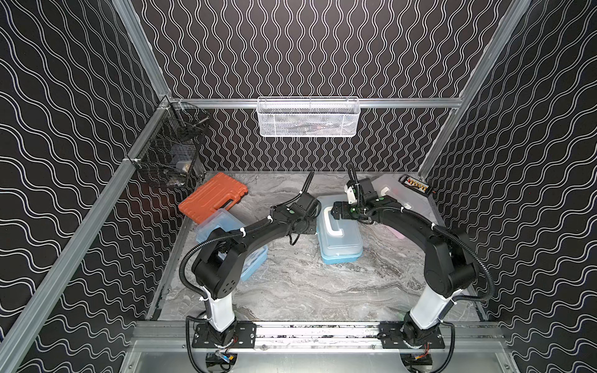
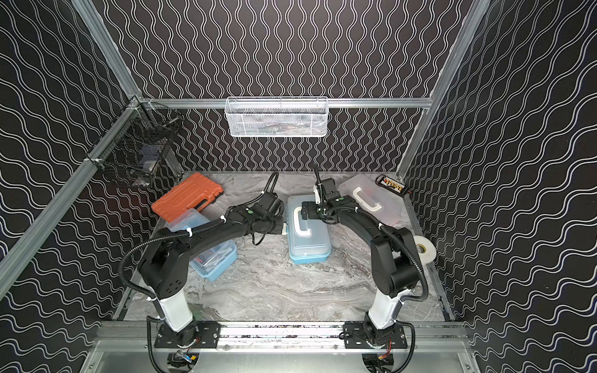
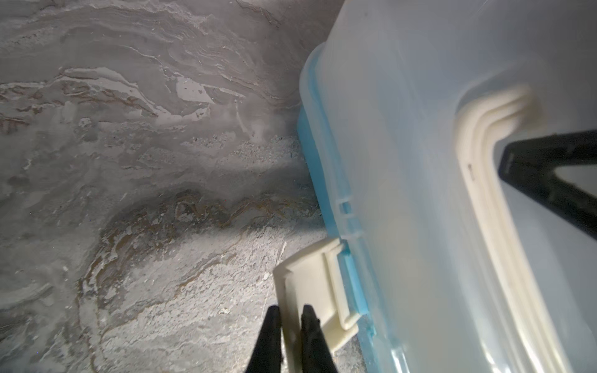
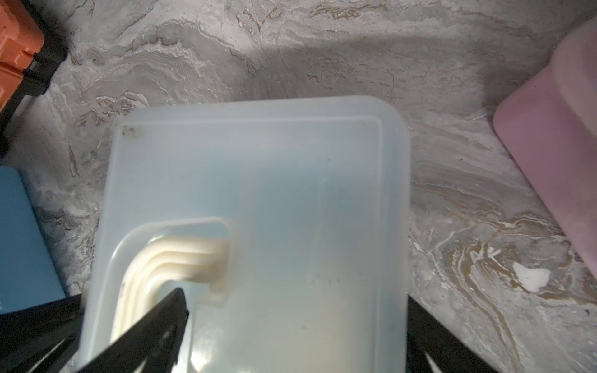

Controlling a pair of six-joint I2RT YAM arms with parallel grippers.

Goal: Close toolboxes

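A pale blue toolbox (image 1: 343, 239) with a translucent lid and white handle (image 1: 330, 222) stands mid-table, lid down. On its left side, in the left wrist view, a cream latch (image 3: 314, 286) sticks outward. My left gripper is shut with the latch's thin outer edge between its fingertips. Above the lid, my right gripper is open, its fingers (image 4: 164, 335) spread across the lid, one near the handle. A second blue toolbox (image 2: 214, 264) lies at the left with its lid open, partly hidden by the left arm.
An orange case (image 1: 214, 195) is at the back left. A pink toolbox with a clear lid (image 2: 373, 195) stands back right, beside a small battery pack (image 2: 391, 184). A tape roll (image 2: 425, 250) lies behind the right arm. The front middle table is bare.
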